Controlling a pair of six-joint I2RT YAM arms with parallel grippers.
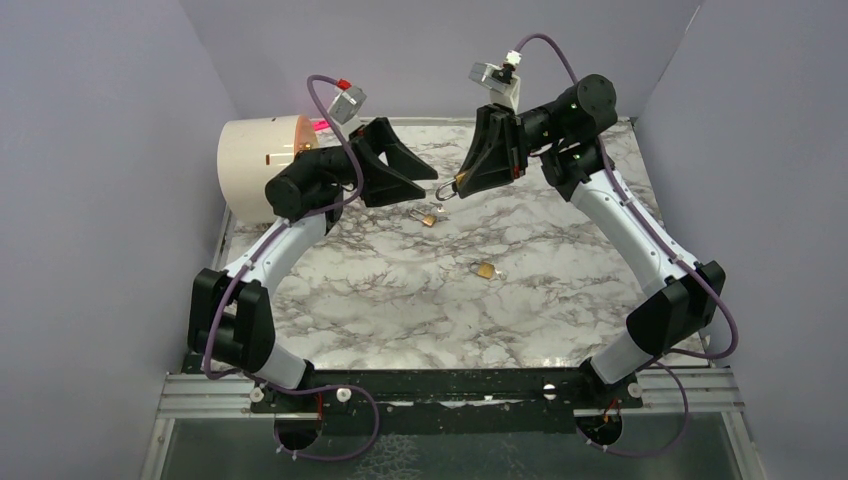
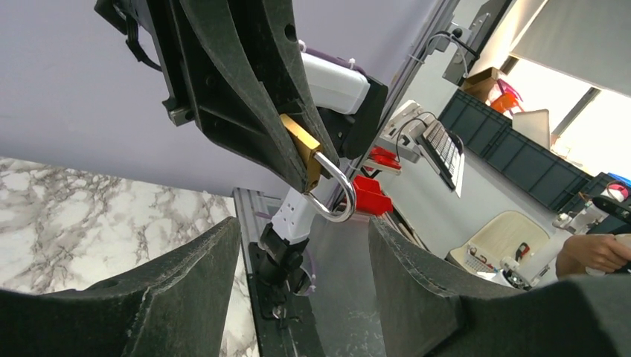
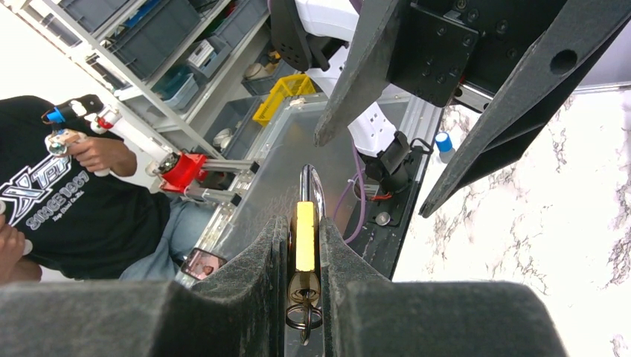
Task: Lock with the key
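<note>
A brass padlock is pinched between the fingers of my right gripper, held above the table. Its silver shackle sticks out towards my left gripper. In the left wrist view both shackle legs seem to reach the brass body, though whether it is latched I cannot tell. A key with a ring shows at the padlock's lower end in the right wrist view, between the finger pads. My left gripper stands open just left of the shackle, touching nothing.
Two more padlocks lie on the marble table: one padlock under the grippers, another padlock nearer the middle. A large white drum stands back left. The front of the table is clear.
</note>
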